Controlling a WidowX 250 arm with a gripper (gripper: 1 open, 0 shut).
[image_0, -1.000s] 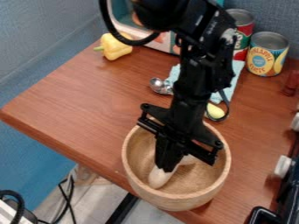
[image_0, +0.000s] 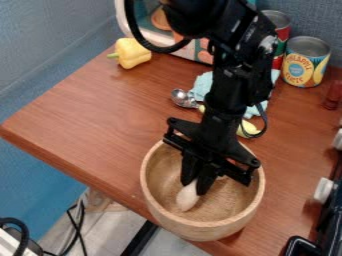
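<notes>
A wooden bowl stands at the front edge of the table. My black gripper reaches down into it from above, its fingers inside the rim. A whitish oblong object is in the bowl at or just under the fingertips. Whether the fingers are closed on it is hard to tell, as the gripper partly covers it.
The wooden table is clear on the left. Behind are a yellow pepper, a metal spoon, a light blue cloth and cans. Dark equipment sits at the right.
The gripper and the whitish object have shifted slightly within the bowl; less of the object shows between the fingers than about a second ago. The bowl stays in place.
</notes>
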